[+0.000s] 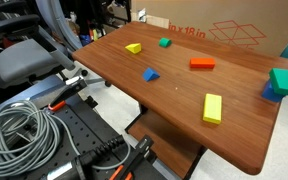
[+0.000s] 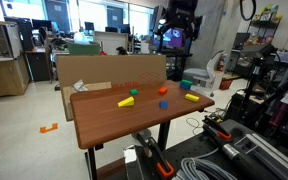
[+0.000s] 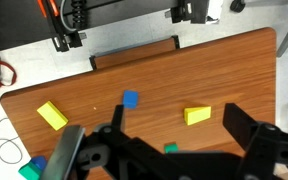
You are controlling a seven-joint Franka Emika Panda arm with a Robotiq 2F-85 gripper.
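Several coloured blocks lie spread over the brown table. A yellow block [image 1: 213,108] is near the front right, and a yellow wedge-like one [image 1: 134,48] sits toward the left end. Between them are a blue block [image 1: 150,74], a small green block [image 1: 164,42] and an orange-red bar [image 1: 201,63]. At the right edge, a green block [image 1: 282,80] rests on a blue block [image 1: 271,93]. My gripper is open high above the table, with nothing held. Its fingers partly cover the lower wrist view, where the orange-red bar does not show.
A cardboard panel [image 2: 114,72] stands behind the table. Beside its near edge, a black rail frame [image 1: 94,135] and a coiled grey cable [image 1: 19,140] occupy the floor side. Much of the tabletop [image 1: 169,100] between blocks is bare.
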